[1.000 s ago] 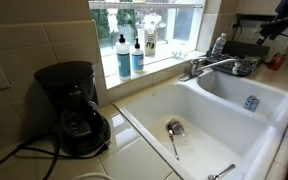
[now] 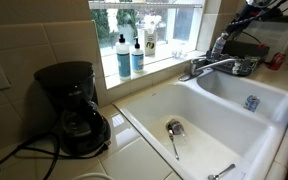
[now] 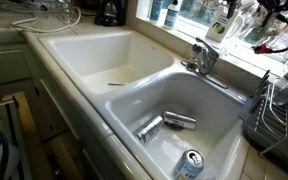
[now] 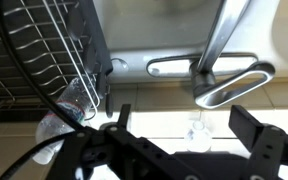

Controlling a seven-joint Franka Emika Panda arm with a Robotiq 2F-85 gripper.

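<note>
My gripper is open, nothing between its fingers, in the wrist view. It hangs above the back of the sink, looking down on the metal faucet and its looped handle. At the wrist view's left, a clear plastic bottle stands by the dark wire rack. Exterior view 2 shows three cans in the near basin: one can and another silver can lie on their sides, and a blue-and-silver can is closer to the camera.
The white double sink has a divider between its basins. Metal utensils lie in the larger basin. Two pump bottles stand at the window. A black coffee maker occupies the counter's left, and the faucet rises behind the sink.
In exterior view 1, the arm has come in from the upper right toward the window and the clear bottle behind the sink. The sink's contents look unmoved.
</note>
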